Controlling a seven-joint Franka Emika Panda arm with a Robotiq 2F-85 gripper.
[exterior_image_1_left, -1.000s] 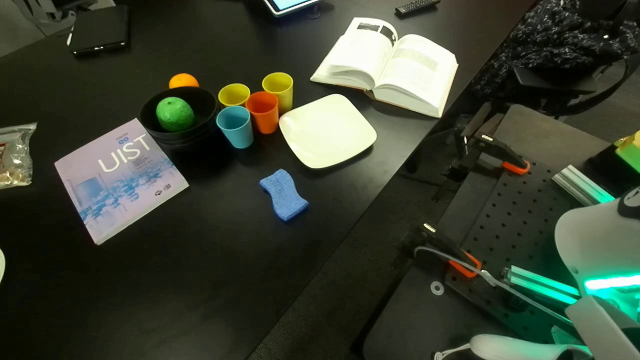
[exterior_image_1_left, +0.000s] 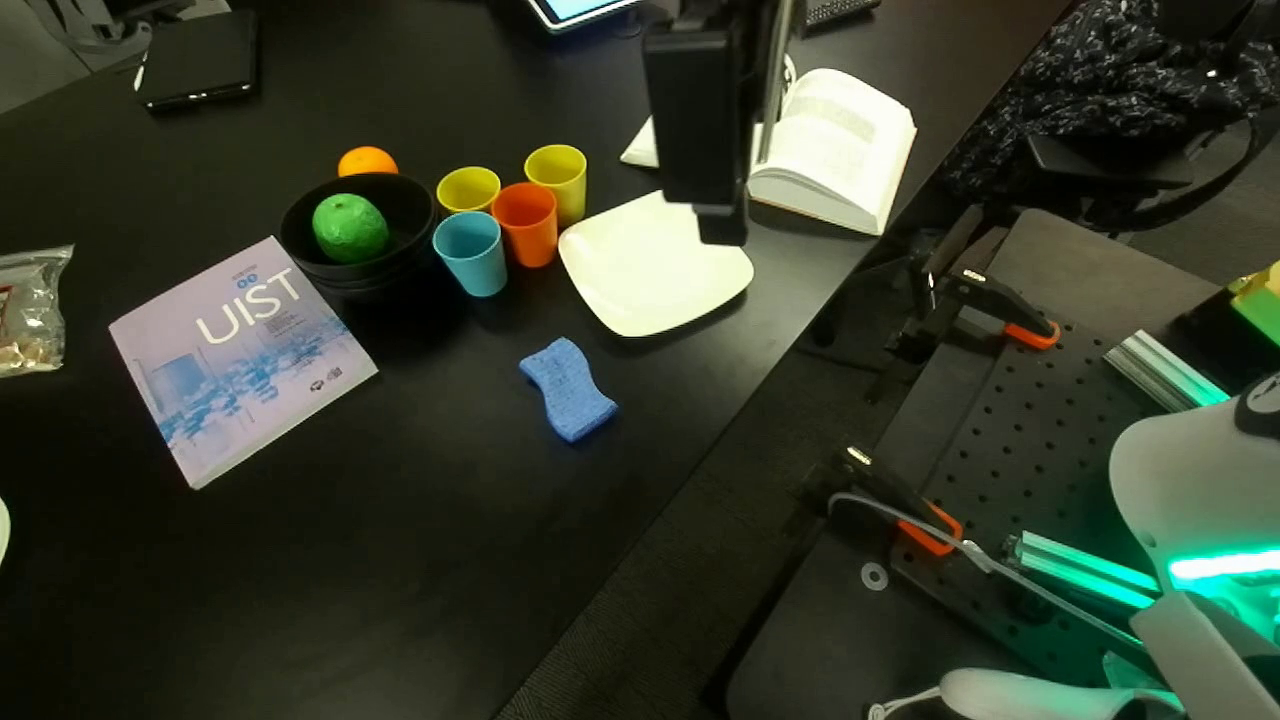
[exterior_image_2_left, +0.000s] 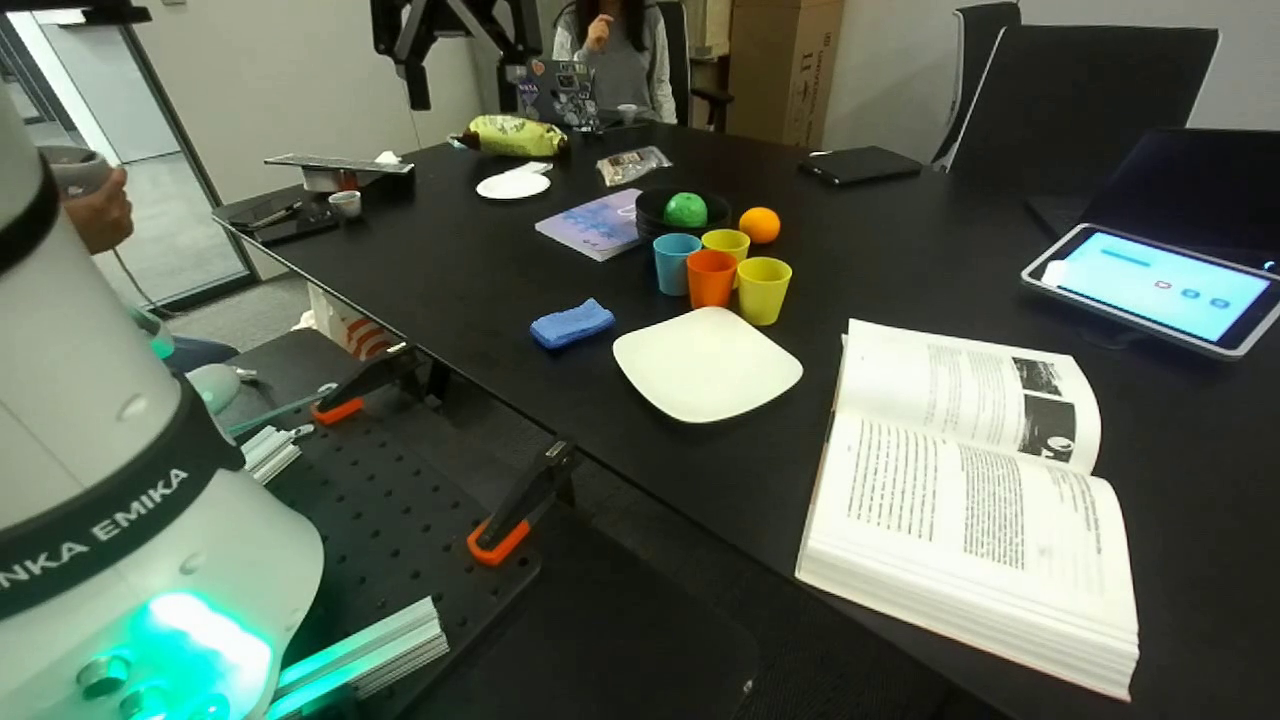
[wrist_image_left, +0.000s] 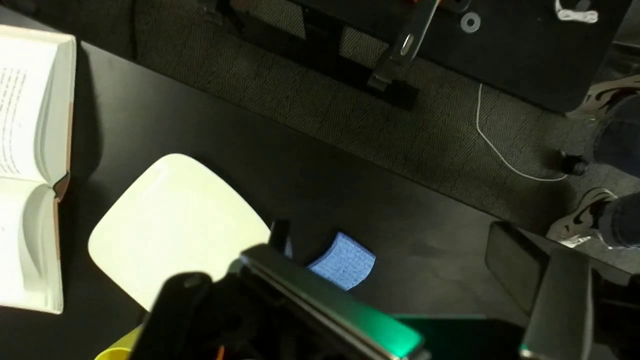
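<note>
My gripper stands open in the wrist view, high over the table, its fingers wide apart with nothing between them. A blue sponge (wrist_image_left: 348, 263) shows beyond the fingers, partly covered by one finger. It lies flat and free on the table. The cream square plate (exterior_image_1_left: 654, 270) beside it is empty. Orange cup (exterior_image_1_left: 528, 224), blue cup (exterior_image_1_left: 471, 254) and two yellow cups (exterior_image_1_left: 558, 180) stand in a cluster at the plate's edge. A green fruit (exterior_image_2_left: 685, 210) rests in the black bowls (exterior_image_2_left: 649, 216); an orange (exterior_image_2_left: 759, 224) sits next to them.
An open book (exterior_image_2_left: 978, 504) lies past the plate, near the table edge. The UIST booklet (exterior_image_1_left: 246, 360) is beside the bowls. A tablet (exterior_image_2_left: 1152, 288) stands farther back. Bare table surrounds the sponge. Clamps (exterior_image_1_left: 924, 528) sit on the robot's base, across a gap from the table.
Part of my gripper has come into exterior view 1 from the top, now hiding part of the open book and the plate's far corner. The objects on the table have not moved.
</note>
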